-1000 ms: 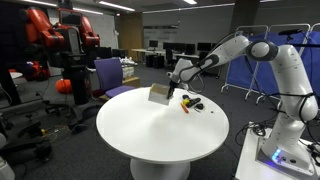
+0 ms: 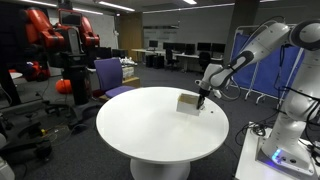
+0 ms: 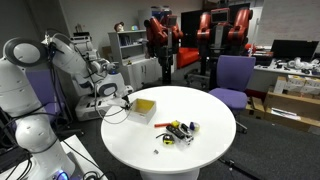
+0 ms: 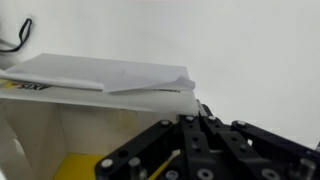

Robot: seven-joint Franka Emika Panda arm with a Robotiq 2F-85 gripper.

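A white open-topped box [image 2: 188,104] rests on or just above the round white table [image 2: 150,125], toward the arm's side. Its inner floor [image 4: 80,165] looks yellow in the wrist view, where a pale flap [image 4: 110,75] stretches across its near side. My gripper is shut at the end of this flap, with the thin cardboard edge between its fingers. In exterior view 2 the box [image 3: 144,108] stands upright beside my gripper [image 3: 128,103]. The fingertips are partly hidden by the flap and too small outside to see clearly.
Several small loose items [image 3: 180,131] lie mid-table, clear of the box, along with a yellow item [image 3: 170,148]. A purple chair [image 3: 234,75] stands at the table's edge. The right part of the table in exterior view 2 is bare.
The box has travelled with my gripper toward the arm's base, rightward in exterior view 1. It was tilted about a second ago and is now level. The small items there are now hidden behind it.
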